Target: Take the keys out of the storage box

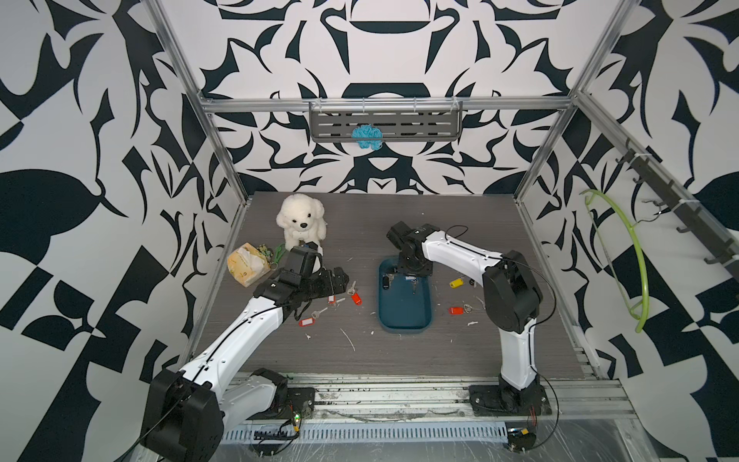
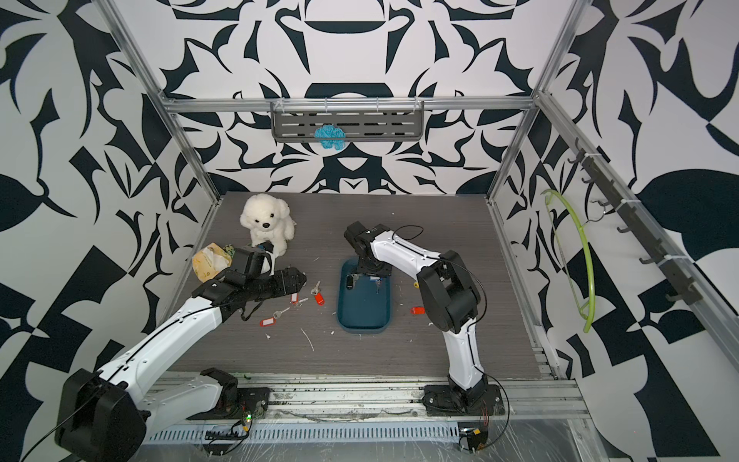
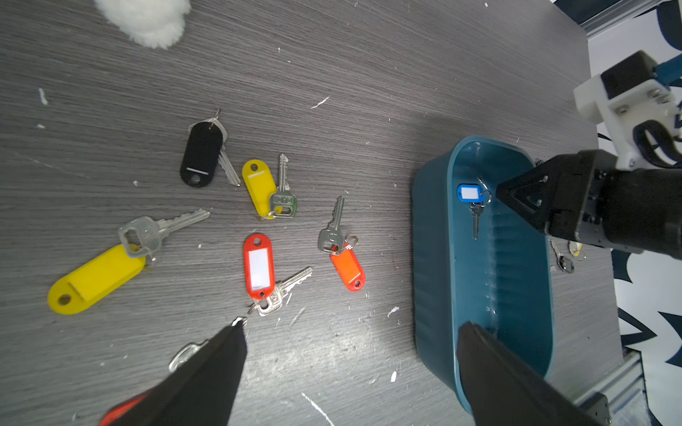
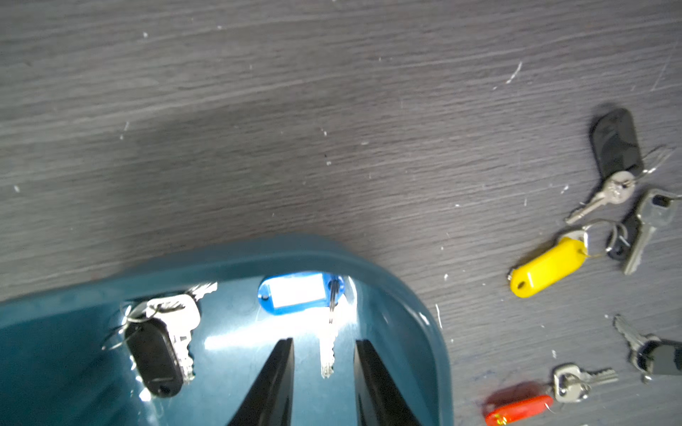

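Note:
Two key sets lie inside the blue storage box (image 1: 405, 326). In the right wrist view, one is a key with a blue tag (image 4: 295, 291) against the far wall near the right corner. The other, a key with a black tag (image 4: 155, 358), lies farther left. My right gripper is open over the box, its fingertips either side of the blue-tagged key's shaft, nothing gripped. Out on the table to the left, my left gripper stands open and empty above loose keys, among them a red-tagged key (image 3: 259, 266) and a yellow-tagged key (image 3: 97, 279).
Right of the box lie more keys with a yellow tag (image 4: 548, 267), a red tag (image 4: 519, 410) and black tags. A white plush dog (image 1: 301, 218) and a yellowish bag (image 1: 248, 265) stand at the back left. The table behind the box is clear.

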